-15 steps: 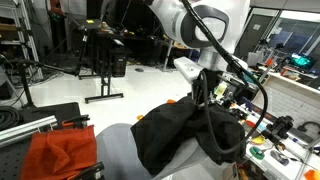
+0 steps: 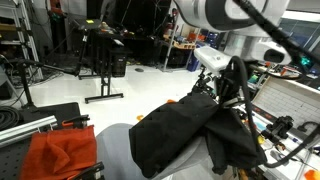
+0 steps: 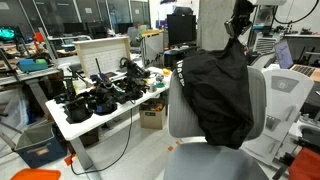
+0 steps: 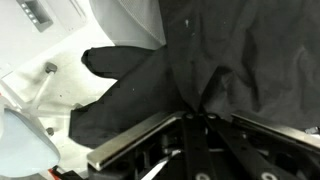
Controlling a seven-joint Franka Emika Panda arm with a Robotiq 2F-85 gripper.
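A black cloth (image 3: 218, 95), apparently a garment, drapes over the backrest of a grey chair (image 3: 188, 110). Its upper corner rises to a peak at my gripper (image 3: 237, 37), which is shut on it above the backrest. In the wrist view, folds of the black cloth (image 4: 225, 70) converge between the gripper's fingers (image 4: 130, 142). From the other side, the cloth (image 2: 170, 130) lies across the backrest and hangs down at the right below the white arm (image 2: 205, 28). The fingertips are largely hidden by cloth there.
An orange cloth (image 2: 60, 150) lies at the front left. Beyond the chair, a white table (image 3: 85, 125) carries several dark objects. White floor (image 2: 125, 95) is open behind the chair, and a black cable (image 2: 265, 95) loops beside the arm.
In exterior view 1 the arm and gripper have moved right and nearer the camera. The held part of the cloth has gone with them, and its right side now hangs lower.
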